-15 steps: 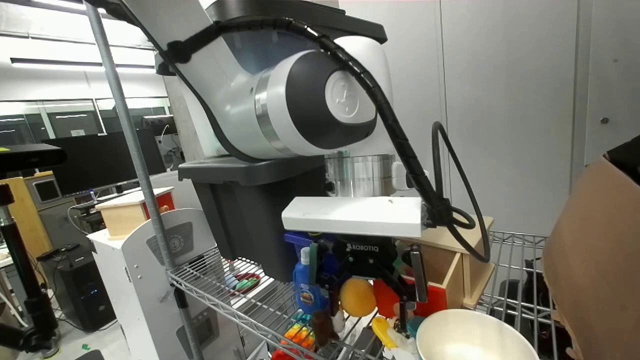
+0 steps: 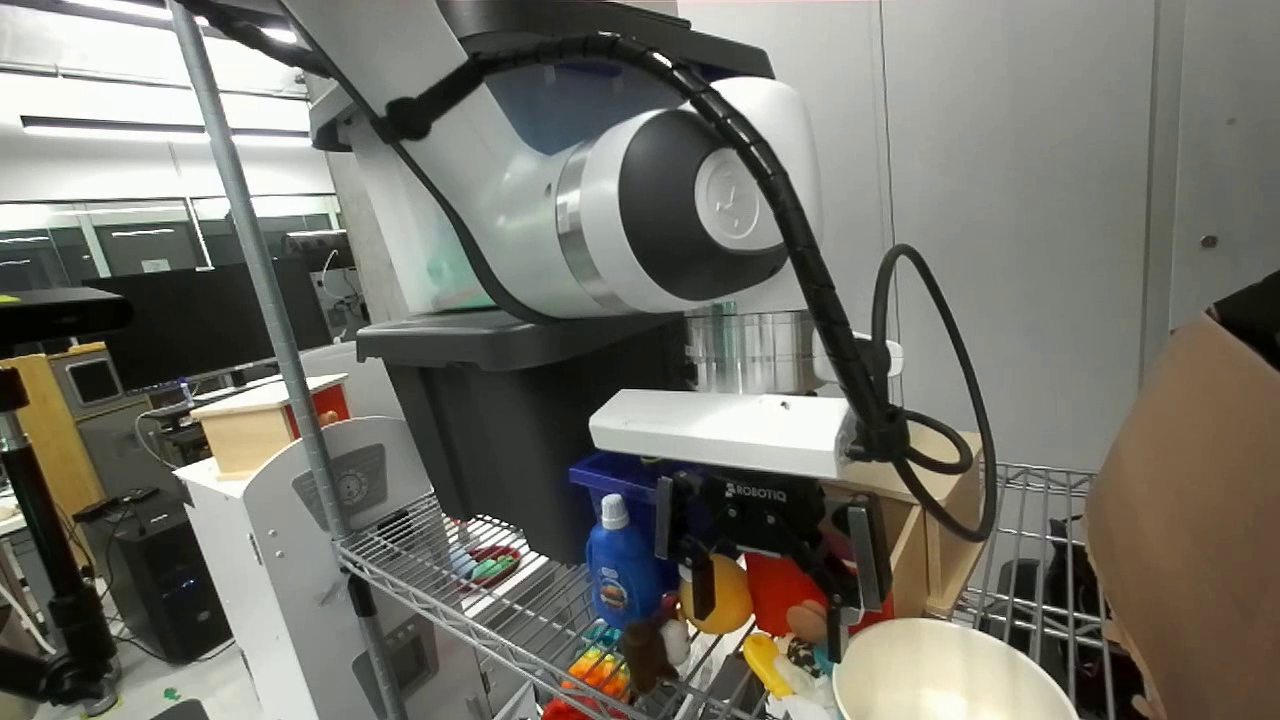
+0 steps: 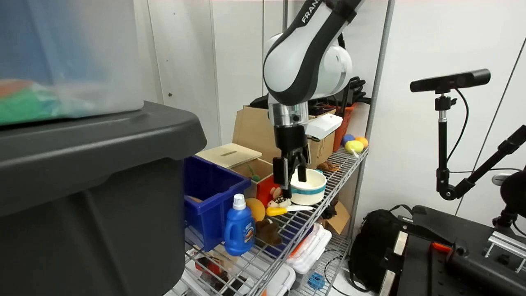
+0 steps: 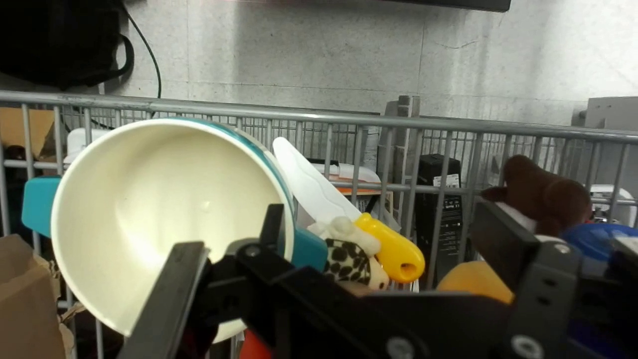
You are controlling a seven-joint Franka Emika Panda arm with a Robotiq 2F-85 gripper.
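My gripper (image 2: 774,606) is open over the wire shelf, nothing between its fingers. A cream bowl (image 4: 167,209) with teal outside and handles lies at the left of the wrist view, partly behind one finger (image 4: 173,293). Between the two fingers, lower down, are a toy knife (image 4: 317,185) with a yellow handle and a spotted plush toy (image 4: 347,260). An orange ball (image 3: 256,209), a brown plush toy (image 3: 267,232) and a blue detergent bottle (image 3: 239,229) stand toward the shelf's other side.
A blue bin (image 3: 212,197) and a wooden box with a red front (image 3: 265,190) sit at the back. A large dark tote (image 3: 88,222) blocks one end. Cardboard (image 4: 24,293) borders the bowl.
In exterior view 1, the arm and gripper have shifted to the right, bringing one finger closer to the bowl. The gripper remains open, and the shelf objects look unmoved.
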